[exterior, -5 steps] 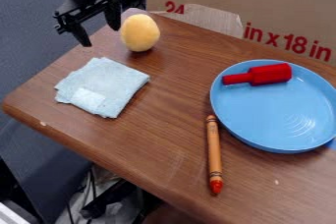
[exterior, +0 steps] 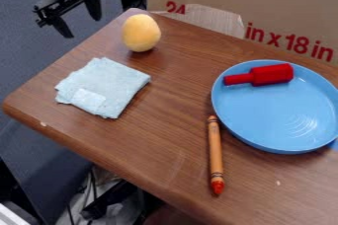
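My black gripper (exterior: 79, 18) hangs at the top left, off the table's back-left edge, its fingers open and empty. To its right a yellow egg-shaped object (exterior: 141, 34) rests on the wooden table (exterior: 152, 140). A folded pale blue cloth (exterior: 103, 86) lies on the left part of the table. At the right, a red cylinder with a narrow handle (exterior: 268, 74) lies on a blue plate (exterior: 275, 116). An orange crayon with a red tip (exterior: 215, 156) lies left of the plate, near the front.
A cardboard box (exterior: 246, 7) stands along the back of the table. The middle of the table, between cloth, egg-shaped object and plate, is clear. Floor and clutter show beyond the left edge.
My gripper has moved up and to the left, away from the yellow object and the cloth. The objects on the table have not moved.
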